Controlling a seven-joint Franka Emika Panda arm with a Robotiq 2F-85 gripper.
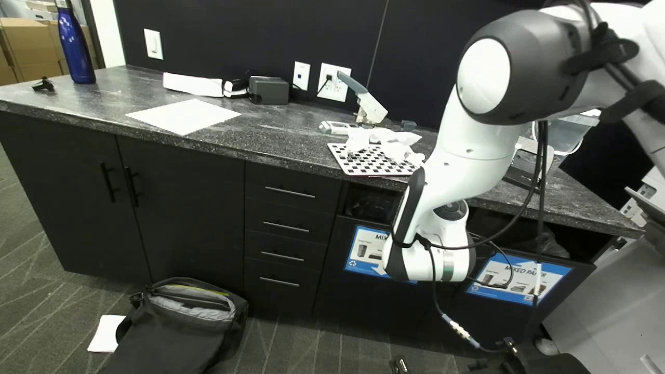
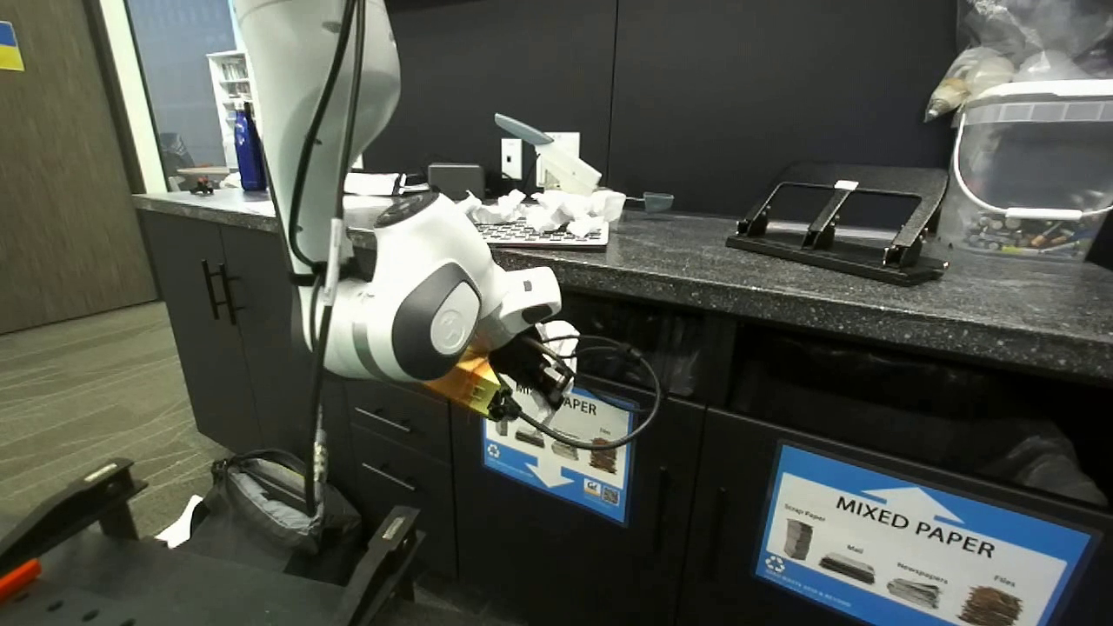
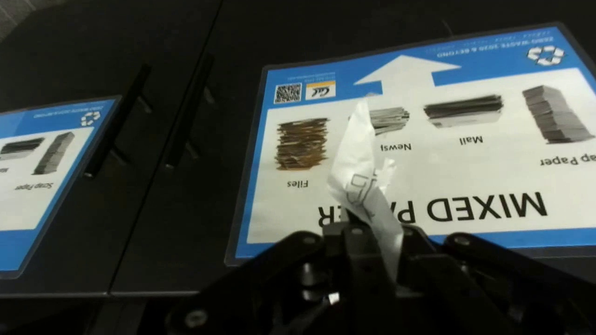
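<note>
A crumpled white paper with a bit of print sticks out from between the fingers of my gripper, which is shut on it. In exterior view 2 the gripper hangs in front of the cabinet, below the counter's front edge, with some white paper showing beside it. My arm hides the gripper in exterior view 1. More crumpled white paper lies on a checkered board on the counter. Past the fingers, the wrist view shows a blue and white MIXED PAPER sign, upside down, on the cabinet door.
Below the countertop runs a dark open slot above the signed doors. A black stand and a clear bucket stand on the counter at the right. A black bag lies on the floor.
</note>
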